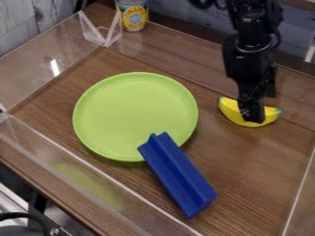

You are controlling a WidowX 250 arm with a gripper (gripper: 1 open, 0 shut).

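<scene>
My black gripper (256, 109) reaches down from the top right, its fingertips low over the yellow banana (237, 112), partly covering it; the gap between the fingers is hard to make out. The banana lies on the wooden table to the right of a large green plate (133, 112). A long blue block (178, 174) lies below the plate, angled toward the lower right.
A yellow-labelled can (132, 14) stands at the back left. Clear plastic walls (37, 64) run along the table's left side. The wooden table (252, 175) is bare at the lower right and behind the plate.
</scene>
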